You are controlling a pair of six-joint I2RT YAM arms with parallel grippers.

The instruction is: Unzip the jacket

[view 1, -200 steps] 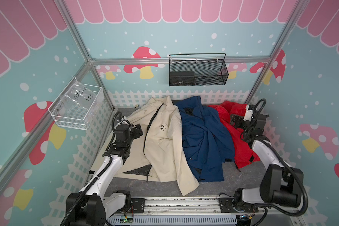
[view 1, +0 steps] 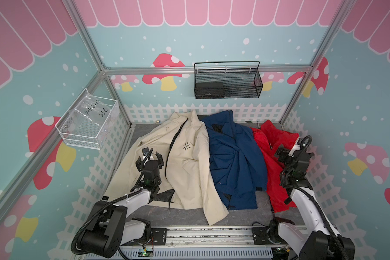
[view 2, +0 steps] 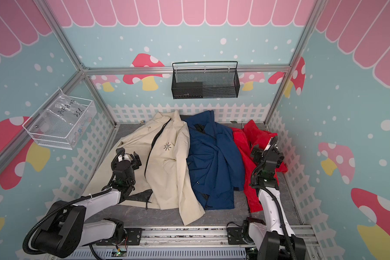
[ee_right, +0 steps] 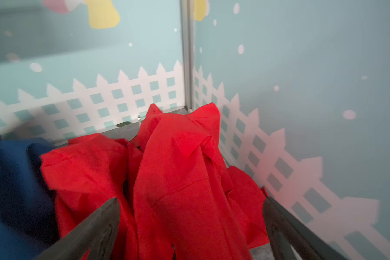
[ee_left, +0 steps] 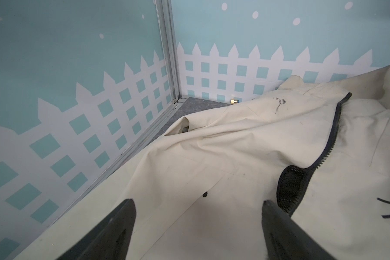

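The cream jacket [view 1: 188,173] lies spread on the table's left side, a black zipper [view 1: 174,140] running down its front with the two edges apart in its upper part. Over the left panel of that jacket, my left gripper stands open and empty. Beside it lies a blue jacket [view 1: 236,158], rumpled, its front closure hard to make out. A red jacket [ee_right: 177,182] is bunched up at the right. My right gripper hangs over the red cloth, fingers apart, with nothing visible held between them.
A black wire basket [view 1: 242,84] hangs on the back wall, and a white basket [view 1: 84,125] on the left wall. Fence-patterned walls stand close behind and beside the jackets. Bare grey table [view 1: 177,215] shows along the front edge.
The left gripper has moved a little toward the front. The red jacket has shifted, bunching toward the back right, and its lower end reaches farther forward. The right gripper has moved slightly right and frontward.
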